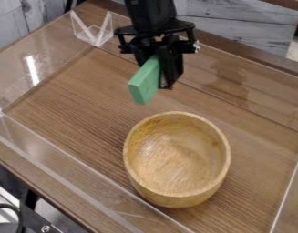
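Observation:
My gripper (155, 53) hangs from the top centre of the camera view, black, shut on a green block (144, 84) that is held tilted in the air. Below it, a little to the right, a round tan bowl (176, 182) stands empty on the wooden tabletop. The block is above the table, beyond the bowl's far rim in the view.
The wooden table (66, 109) is mostly clear on both sides. A white marbled wall stands along the back right. Clear plastic edging and a black cable lie at the lower left.

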